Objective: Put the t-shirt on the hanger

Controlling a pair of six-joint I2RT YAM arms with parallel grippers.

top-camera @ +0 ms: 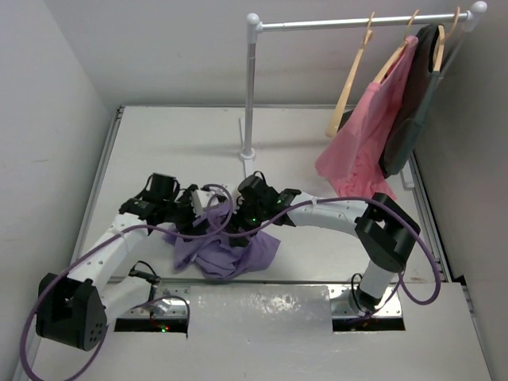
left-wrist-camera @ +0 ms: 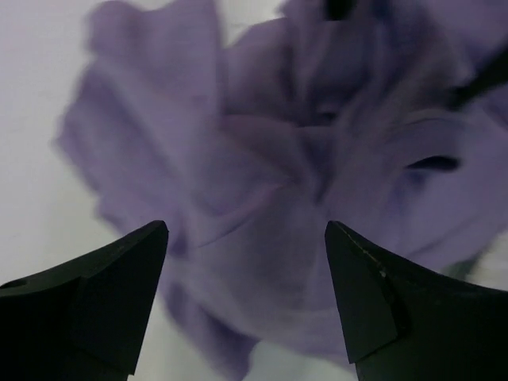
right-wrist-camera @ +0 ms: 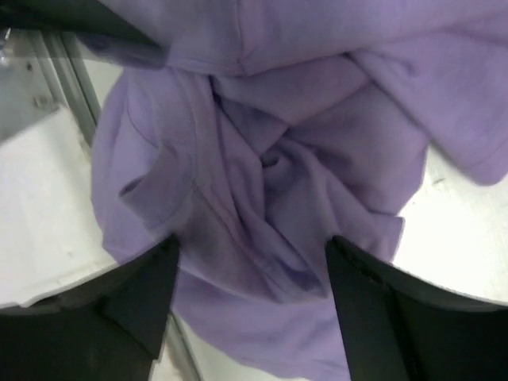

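The purple t-shirt [top-camera: 226, 258] lies crumpled near the front edge of the table. Over its upper left part is my left gripper [top-camera: 198, 226]; in the left wrist view its two fingers [left-wrist-camera: 119, 298] stand apart with cloth below. My right gripper [top-camera: 234, 234] hovers above the middle of the shirt. In the right wrist view its fingers [right-wrist-camera: 381, 317] are wide apart, and folded cloth shows beneath and between them. A bare wooden hanger [top-camera: 349, 83] hangs on the rack at the back right.
On the white rail [top-camera: 365, 22] a pink shirt [top-camera: 369, 127] and a dark garment [top-camera: 409, 111] also hang. The rack's post [top-camera: 249, 103] rises behind the arms. White table [top-camera: 175, 127] is clear at the back left.
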